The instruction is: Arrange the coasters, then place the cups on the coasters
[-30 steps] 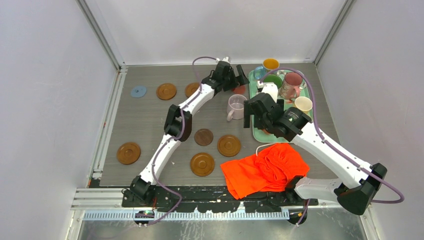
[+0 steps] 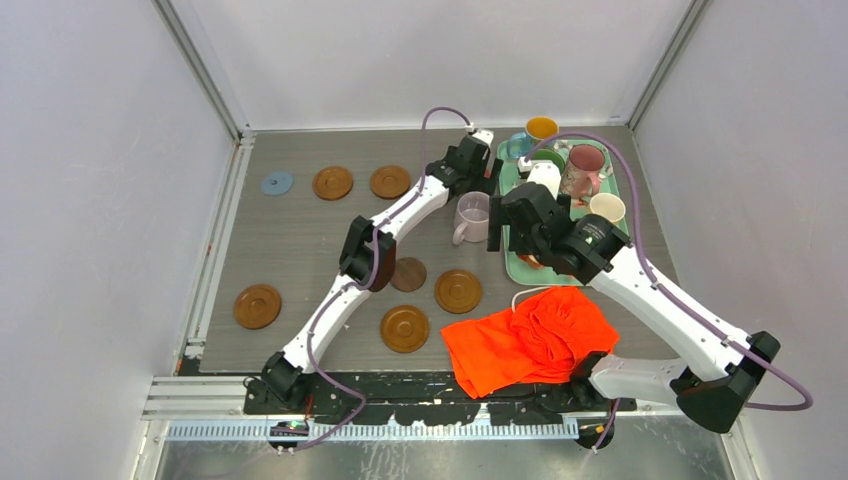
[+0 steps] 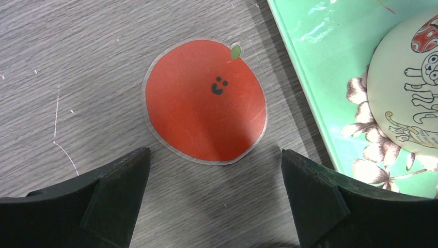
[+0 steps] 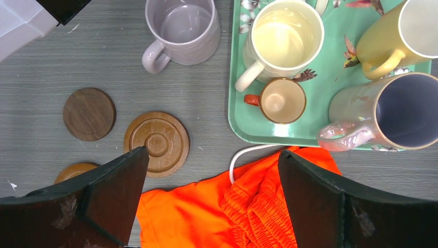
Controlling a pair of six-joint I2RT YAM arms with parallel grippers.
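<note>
A red apple-shaped coaster (image 3: 204, 101) with a small face lies on the grey table beside the green tray, between the open fingers of my left gripper, which holds nothing. The lilac cup (image 2: 470, 225) stands nearer the middle, left of the tray, also seen in the right wrist view. My right gripper is open and empty above the table, near the tray's front corner. Several mugs stand on the tray (image 4: 250, 132).
Wooden coasters (image 2: 404, 330) and a blue coaster (image 2: 277, 183) are spread over the table. An orange cloth (image 2: 520, 345) lies at the front right. The table's left middle is clear.
My left gripper has shifted right and turned, with the arm's elbow also moving right. The right arm is nearly still.
</note>
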